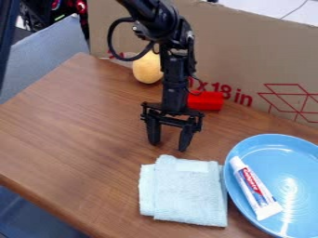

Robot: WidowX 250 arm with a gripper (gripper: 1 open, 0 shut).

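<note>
My gripper [169, 139] hangs low over the middle of the wooden table, fingers spread open and pointing down, with nothing visible between them. Behind it sit a red object [211, 100], partly hidden by the arm, and a yellow round object [145, 67]. In front of it lies a folded light-blue cloth [183, 191]. On the right a white tube [255, 186] rests in a blue plate [302, 177].
A cardboard box wall [267, 79] lines the back of the table [62, 139]. The left part of the tabletop is clear, with its edge dropping away at left and front.
</note>
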